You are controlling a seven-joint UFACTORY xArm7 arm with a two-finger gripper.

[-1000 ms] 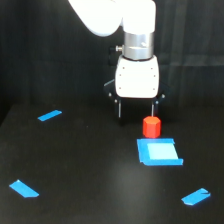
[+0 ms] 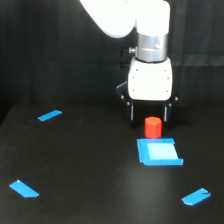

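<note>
A small red block (image 2: pixel 153 128) stands on the black table, at the back edge of a square with a blue border and a white middle (image 2: pixel 162 152). My gripper (image 2: pixel 149 113), below the white arm, is open. Its thin dark fingers are spread wide and hard to make out against the background. In the image the gripper appears just above the block, which sits between the lines of the two fingers. Whether the fingertips reach down around the block, I cannot tell.
Strips of blue tape mark the table at the back left (image 2: pixel 50 115), front left (image 2: pixel 24 188) and front right (image 2: pixel 196 197). The left and middle of the black tabletop (image 2: pixel 80 165) are clear. A dark curtain (image 2: pixel 55 50) hangs behind.
The arm and gripper have shifted a little to the right and slightly lower, so the gripper is now more nearly over the red block. The block and square have not moved.
</note>
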